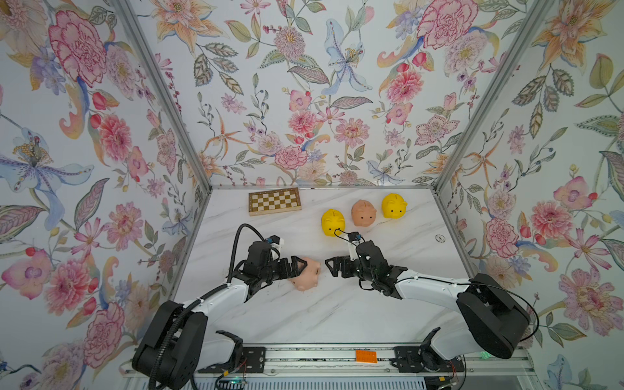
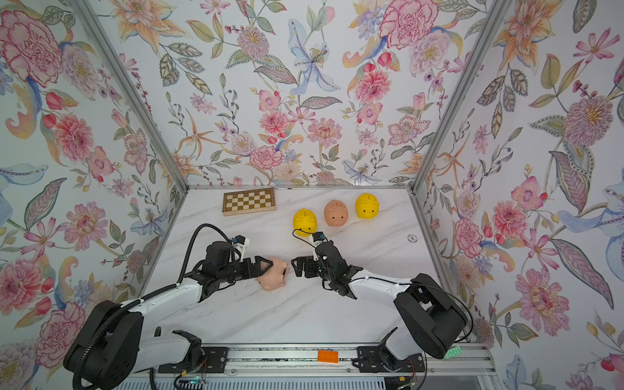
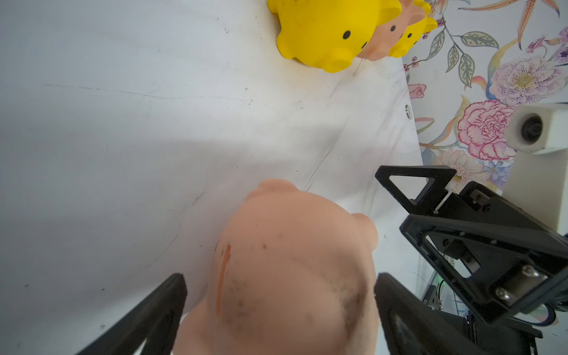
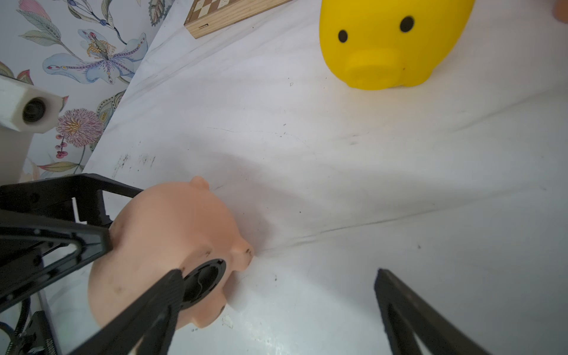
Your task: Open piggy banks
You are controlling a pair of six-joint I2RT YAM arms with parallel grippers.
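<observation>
A pink piggy bank (image 1: 305, 278) lies on its side on the table between my two arms. Its round black stopper (image 4: 204, 282) in the belly faces my right gripper, which stands open and apart from it, with bare table between its fingers. My left gripper is open around the pig's body, one finger on either side; whether the pads touch it I cannot tell. In the left wrist view the coin slot (image 3: 223, 278) shows on the pig's left side. Further back stand a yellow pig (image 1: 332, 222), another pink pig (image 1: 363, 212) and a second yellow pig (image 1: 394, 206), all upright.
A checkered wooden board (image 1: 275, 201) lies at the back left. Floral walls enclose the table (image 1: 416, 250) at the back and sides. Open table lies at the right and along the front.
</observation>
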